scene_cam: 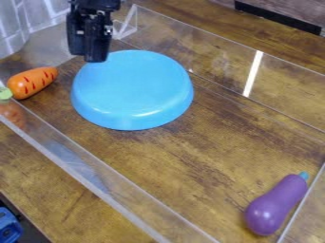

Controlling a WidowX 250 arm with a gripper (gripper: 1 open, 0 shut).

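My gripper (91, 46) hangs at the top left, just above the back-left rim of an upturned blue bowl or disc (132, 89). Whether its dark fingers are open or shut is hard to tell. An orange toy carrot (33, 82) lies left of the blue piece. A purple toy eggplant (275, 205) lies at the lower right.
The wooden floor (191, 171) of a clear-walled enclosure is otherwise free at the middle and right. A dark blue object (7, 226) shows outside at the lower left corner.
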